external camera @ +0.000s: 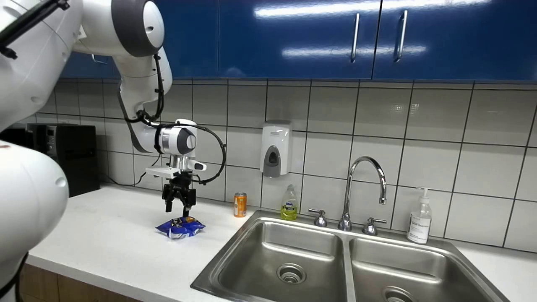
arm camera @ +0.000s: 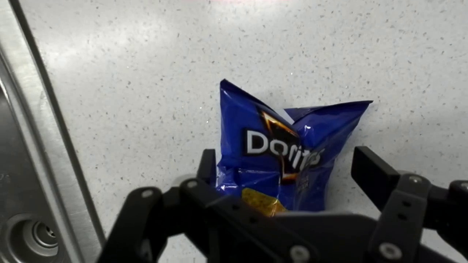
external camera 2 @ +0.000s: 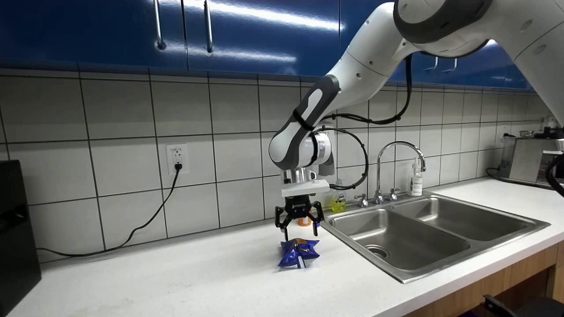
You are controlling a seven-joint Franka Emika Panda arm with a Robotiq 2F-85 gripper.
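A blue Doritos bag [external camera: 180, 229] lies crumpled on the white counter, left of the sink. My gripper [external camera 2: 300, 232] is open just above the bag, its fingers pointing down. In the wrist view the bag [arm camera: 272, 144] shows between the two spread fingertips, with a wide gap left on its right side; the left fingertip [arm camera: 207, 166] overlaps the bag's left edge. The lower part of the bag is hidden behind the gripper's body there. Whether a finger touches the bag I cannot tell.
An orange can [external camera: 240, 204] stands near the wall, right of the bag. A dish soap bottle [external camera: 289, 203] is behind the double steel sink [external camera: 226, 251]. A black appliance [external camera: 70, 158] sits far left. The counter between it and the bag is clear.
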